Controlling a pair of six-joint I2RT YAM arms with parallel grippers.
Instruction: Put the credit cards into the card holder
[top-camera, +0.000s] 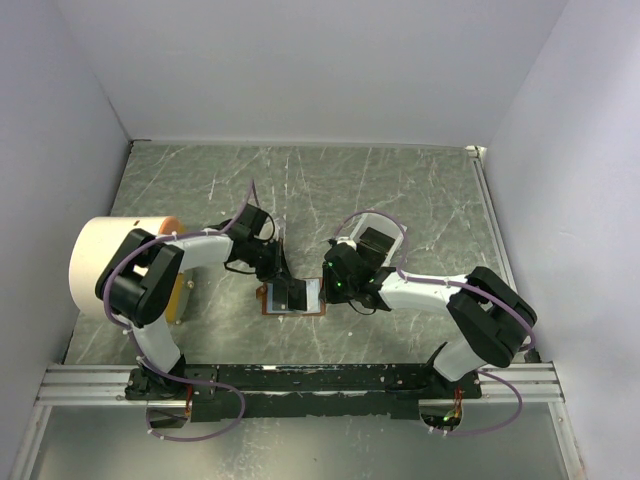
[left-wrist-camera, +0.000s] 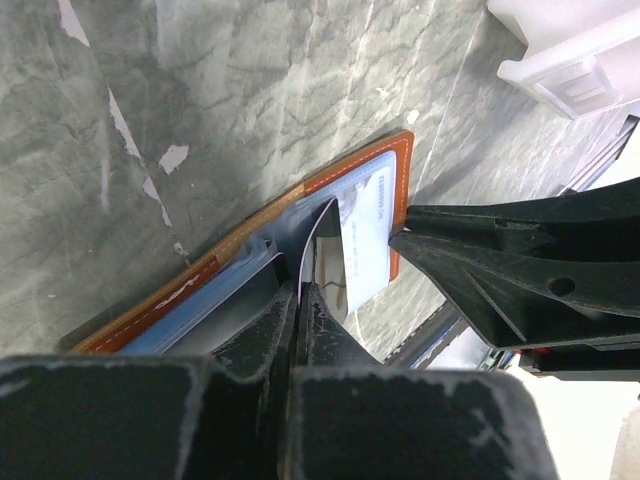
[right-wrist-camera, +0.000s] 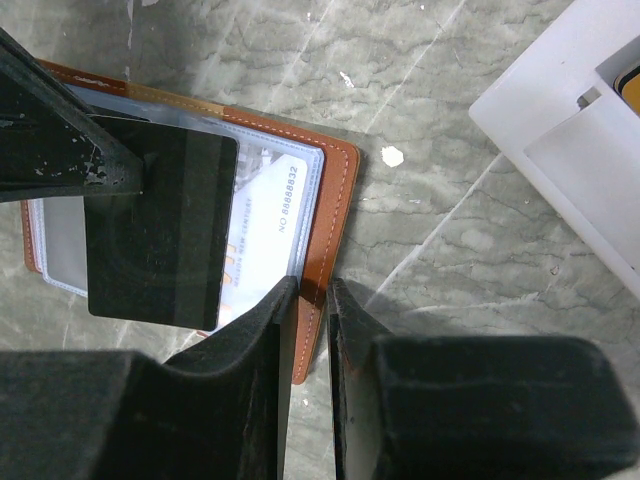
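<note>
The card holder (top-camera: 312, 313), brown-edged with clear pockets, lies open and flat at the front middle of the table. A black card (right-wrist-camera: 160, 235) rests over its pockets in the right wrist view, tilted against the holder's edges. My left gripper is shut on that card's edge, and the card stands up at a slant in the left wrist view. At the holder's right border, my right gripper is shut on the brown edge (right-wrist-camera: 335, 215). A white printed sheet (right-wrist-camera: 265, 220) shows inside the right-hand pocket. Whether the card's lower edge is within a pocket cannot be told.
A white compartmented box (top-camera: 382, 232) stands behind the right gripper, with dark contents. On the far left sits a large cream-coloured rounded object (top-camera: 100, 262). Free tabletop (top-camera: 300, 185) extends behind the holder.
</note>
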